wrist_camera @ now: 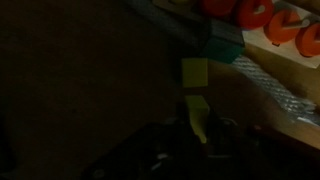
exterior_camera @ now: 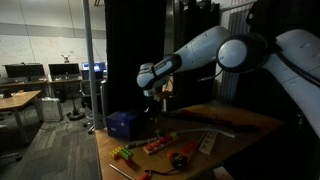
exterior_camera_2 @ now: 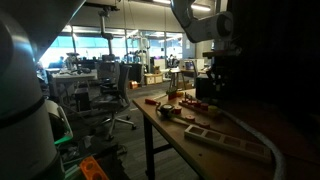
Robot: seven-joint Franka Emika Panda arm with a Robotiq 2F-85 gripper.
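In the wrist view, a yellow block (wrist_camera: 197,112) shows between the dark fingers of my gripper, which is shut on it. Another yellow face (wrist_camera: 195,72) appears just beyond; whether it belongs to the same block is unclear. Past it sits a dark green block (wrist_camera: 223,42), apart from the fingers. Exterior view 1 has my gripper (exterior_camera: 155,108) near the blue box (exterior_camera: 124,124), too dark there for its fingers to show.
Red round pieces (wrist_camera: 253,12) rest on a wooden board beside a pale braided strip (wrist_camera: 272,86). Across the table lie a green-and-yellow toy (exterior_camera: 122,153), a red block row (exterior_camera: 159,144) and a slotted wooden strip (exterior_camera_2: 228,141).
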